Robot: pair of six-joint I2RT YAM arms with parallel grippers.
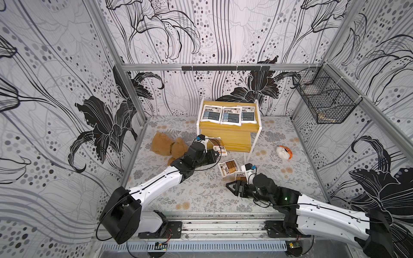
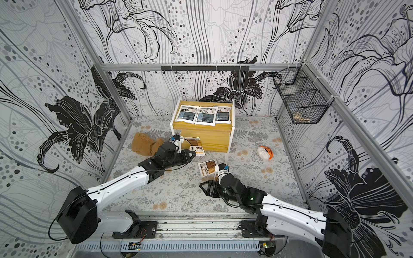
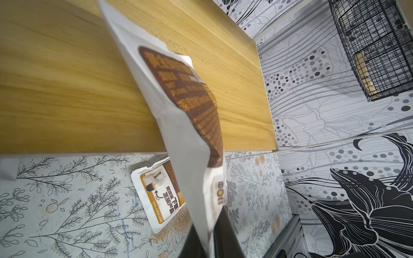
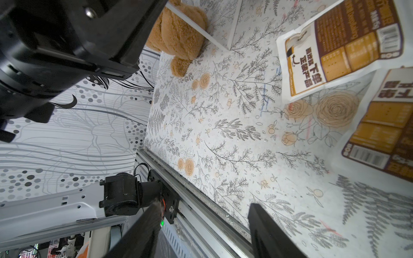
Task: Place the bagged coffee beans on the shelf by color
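Note:
My left gripper is shut on the edge of a brown-and-white coffee bag (image 3: pixel 185 111), which stands tilted over the wooden lower shelf (image 3: pixel 77 94). From above, this bag (image 2: pixel 196 148) reaches over the lower shelf's front left part. Two more brown bags lie on the table before the rack, one flat bag (image 4: pixel 339 47) and, overlapping or close beside it, another bag (image 4: pixel 387 124). My right gripper is open and empty, left of these bags in its wrist view. Three blue-labelled bags (image 1: pixel 231 115) lie side by side on the top shelf (image 1: pixel 256 125).
A brown plush toy (image 1: pixel 162 144) sits left of the rack, close to the left arm. An orange-and-white object (image 1: pixel 284 152) lies to the right. A wire basket (image 1: pixel 329 96) hangs on the right wall. The lower shelf's right half is bare.

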